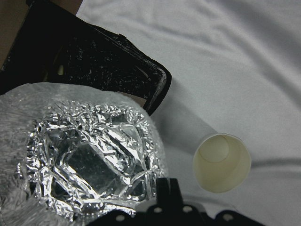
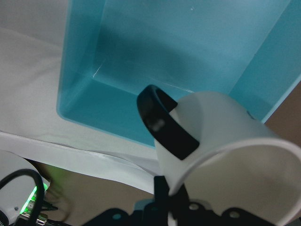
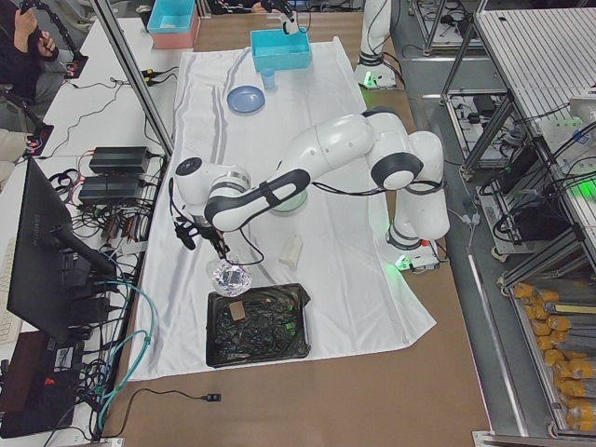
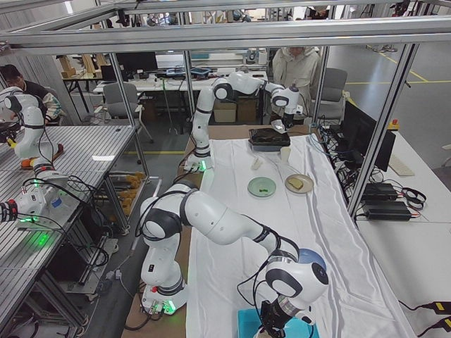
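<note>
My left gripper (image 3: 218, 248) holds a crumpled piece of foil (image 1: 94, 160) with a clear wrap around it, high beside a black bag-lined tray (image 3: 256, 326). An upright cream paper cup (image 1: 221, 167) stands below, next to the tray. In the right wrist view my right gripper is shut on a white mug (image 2: 211, 122) with a black handle, tilted over a turquoise bin (image 2: 84, 103).
A green plate (image 4: 262, 186), a beige plate (image 4: 299, 183) with food and a blue plate (image 3: 246, 100) lie on the white cloth. A blue cup (image 3: 268, 80) stands by the bin.
</note>
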